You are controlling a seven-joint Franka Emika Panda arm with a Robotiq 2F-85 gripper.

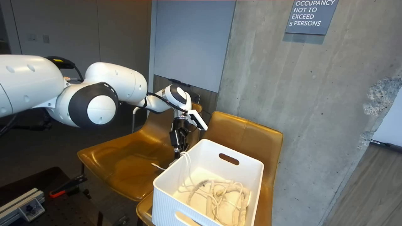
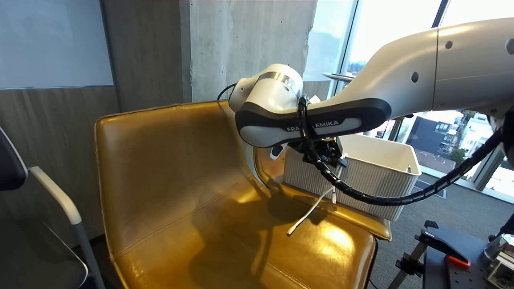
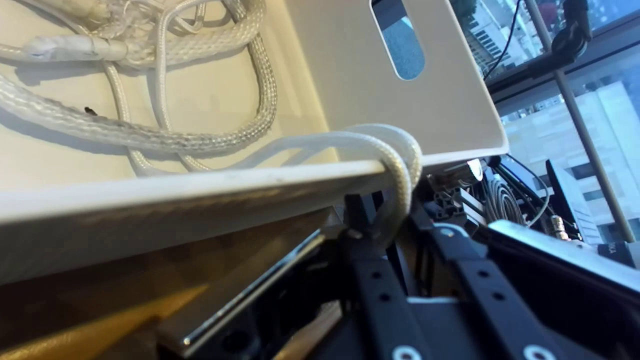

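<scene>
White braided cords [image 3: 403, 157] run from inside the white bin over its side rim and down the outside. In the wrist view, my gripper is beside that rim, with the hanging cords between its two fingers. The fingers stand apart; whether they touch the cords is hard to tell. From the first exterior view, the gripper [image 1: 181, 150] points down along the outside of the bin [image 1: 241, 157]. A loose cord end [image 2: 303, 220] sticks out over the tan chair in the second exterior view.
Inside the bin lies a tangle of thicker braided rope [image 1: 222, 196]. The bin stands on one tan chair [image 1: 245, 131], and a second tan chair [image 1: 124, 162] adjoins it with its seat mostly bare. A concrete wall [image 1: 312, 113] rises behind.
</scene>
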